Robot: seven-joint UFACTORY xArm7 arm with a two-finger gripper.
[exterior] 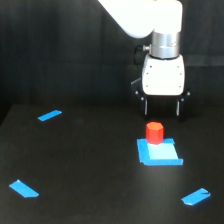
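A red block (154, 132), hexagonal in outline, rests on the upper left part of a white square (164, 153) edged with blue tape. Above and slightly behind it hangs my gripper (163, 106), at the end of the white arm (164, 52). Its two thin dark fingers stand apart, pointing down, and nothing shows between them. A gap separates the fingertips from the block.
The dark table is otherwise mostly bare. Strips of blue tape lie at the back left (49, 115), front left (24, 188) and front right (196, 197). Behind the table hangs a dark curtain (60, 55).
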